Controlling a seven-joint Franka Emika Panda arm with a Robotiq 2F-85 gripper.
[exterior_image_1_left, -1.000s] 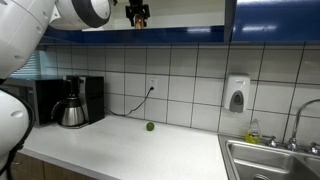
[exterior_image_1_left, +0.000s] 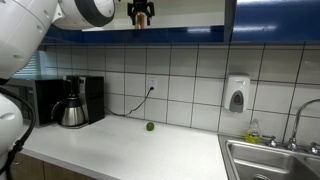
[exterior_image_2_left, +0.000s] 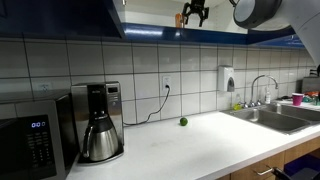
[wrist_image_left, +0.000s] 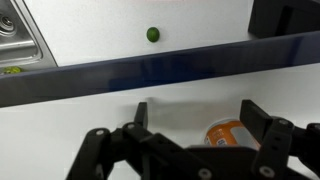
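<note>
High at the shelf, my gripper (exterior_image_1_left: 142, 9) stands open in exterior view 1, close to an orange-brown item (exterior_image_1_left: 141, 21). In exterior view 2 the gripper (exterior_image_2_left: 196, 14) is just right of that orange item (exterior_image_2_left: 179, 20). From the wrist view, an orange-and-white round container (wrist_image_left: 232, 132) shows on the shelf, partly covered by the gripper. It lies toward the right finger, and I cannot tell whether they touch. Nothing is seen clamped between the fingers. Down on the counter rests a small green object (exterior_image_1_left: 150, 126).
The shelf's dark blue front edge (wrist_image_left: 160, 75) runs beneath the gripper. Below are a coffee maker (exterior_image_2_left: 98, 122), a microwave (exterior_image_2_left: 38, 138) and a sink (exterior_image_1_left: 262, 160). A soap dispenser (exterior_image_1_left: 236, 93) hangs on the tiled wall. Much of the white counter (exterior_image_1_left: 135, 148) is bare.
The arm and gripper have shifted slightly to the right at shelf height in exterior view 1. The green object and the counter have stayed as they were.
</note>
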